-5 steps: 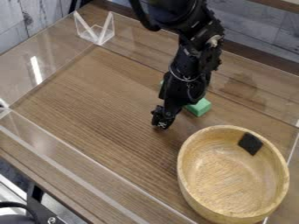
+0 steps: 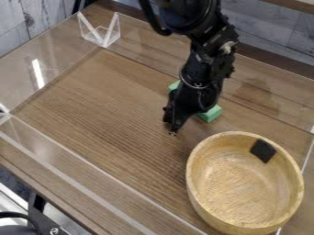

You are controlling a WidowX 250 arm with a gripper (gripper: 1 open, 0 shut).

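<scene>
My black gripper (image 2: 174, 121) reaches down over the wooden table (image 2: 98, 110) at the centre. Its tips are shut, low over the table, just left of a green object (image 2: 208, 113) that is partly hidden behind the arm. Nothing clear shows between the fingers.
A large tan round bowl (image 2: 241, 188) with a black patch on its rim fills the lower right. A clear acrylic stand (image 2: 101, 29) is at the top left. The left and middle of the table are clear.
The gripper has shifted slightly right compared with a second ago. The bowl has not moved.
</scene>
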